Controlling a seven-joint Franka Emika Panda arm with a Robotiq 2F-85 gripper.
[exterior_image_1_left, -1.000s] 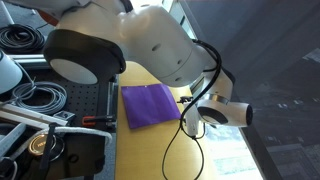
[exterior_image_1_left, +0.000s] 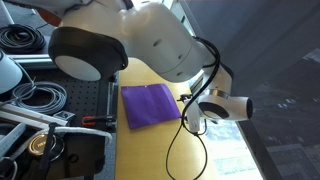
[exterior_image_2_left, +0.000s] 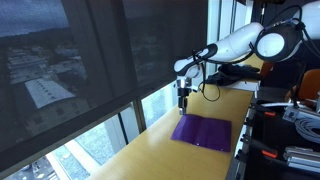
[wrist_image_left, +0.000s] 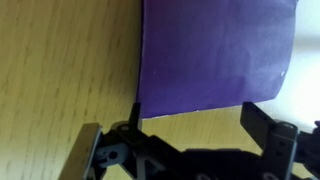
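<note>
A flat purple cloth (exterior_image_1_left: 149, 105) lies on the wooden table, and its whole face shows in exterior view 2 as a dark purple sheet (exterior_image_2_left: 203, 131). From the wrist camera, one straight edge of the purple cloth (wrist_image_left: 205, 55) faces my gripper. Its two dark fingers stand wide apart, open, with only cloth edge and bare table seen beyond the gap. In exterior view 2 the gripper (exterior_image_2_left: 183, 104) points down over the table, by the cloth's window-side far corner. Exterior view 1 largely hides the fingertips behind the arm.
Bare wooden table (exterior_image_2_left: 130, 155) stretches on the window side of the cloth. A black pegboard-like surface (exterior_image_1_left: 85, 98) with tools and coiled cables (exterior_image_1_left: 40, 97) borders the other side. A loose black cable hangs from the arm.
</note>
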